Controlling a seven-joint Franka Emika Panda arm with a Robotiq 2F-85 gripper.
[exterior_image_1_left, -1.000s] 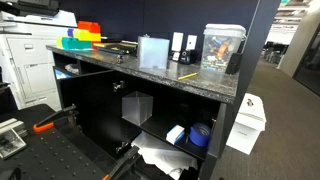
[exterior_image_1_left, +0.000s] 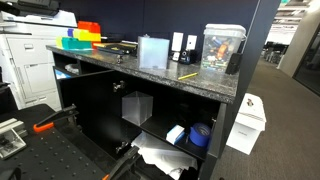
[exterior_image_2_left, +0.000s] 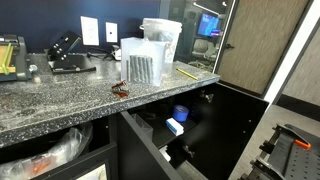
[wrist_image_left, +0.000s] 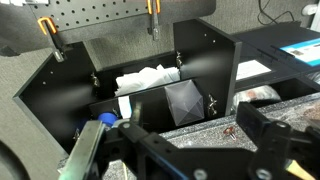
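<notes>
Wide apart at the bottom of the wrist view are the dark fingers of my gripper, which stands open over the speckled counter and cabinet, with nothing seen held between them. A black cabinet with its doors open shows below. Inside it are a translucent grey box (wrist_image_left: 185, 102), crumpled white material (wrist_image_left: 148, 78), a blue roll (exterior_image_1_left: 200, 134) and a small blue-and-white box (exterior_image_1_left: 175, 134). Neither exterior view shows the gripper clearly.
On the counter (exterior_image_2_left: 60, 95) stand a translucent bin (exterior_image_1_left: 153, 51), a clear tub (exterior_image_1_left: 222, 46), a yellow marker (exterior_image_1_left: 188, 76) and coloured blocks (exterior_image_1_left: 80, 36). Orange-handled clamps (wrist_image_left: 50, 38) lie beside the opened cabinet. A white box (exterior_image_1_left: 246, 124) stands on the floor to the right.
</notes>
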